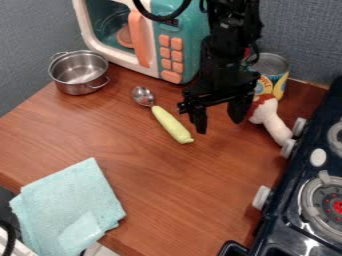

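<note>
My black gripper [215,115] hangs over the wooden table, between a metal spoon with a yellow handle and a white bottle-like toy with a red top [271,123] on the right. Its fingers look apart, with nothing seen between them. A metal spoon [143,97] with a yellow handle lies on the table. A steel pot [79,72] stands at the back left.
A teal toy microwave [177,58] stands at the back, with cans [271,72] to its right. A toy stove [314,195] fills the right edge. A light blue cloth [67,205] lies front left. The middle front of the table [181,190] is clear.
</note>
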